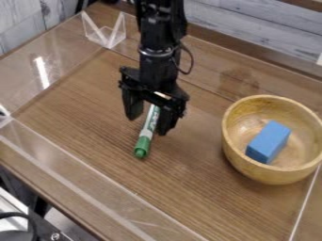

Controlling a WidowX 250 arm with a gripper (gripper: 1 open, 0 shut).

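Observation:
A slim white-and-green marker [145,139] lies lengthwise on the wooden table, its green end toward the front. My black gripper [152,104] hangs just over its upper end, fingers spread open on either side. Whether it touches the marker cannot be told from this view.
A yellow bowl [293,162] holding a blue block [266,142] sits at the right. A clear plastic holder [104,28] stands at the back left. The table's left and front-left area is bare wood [88,151], with dark clutter beyond the front-left edge.

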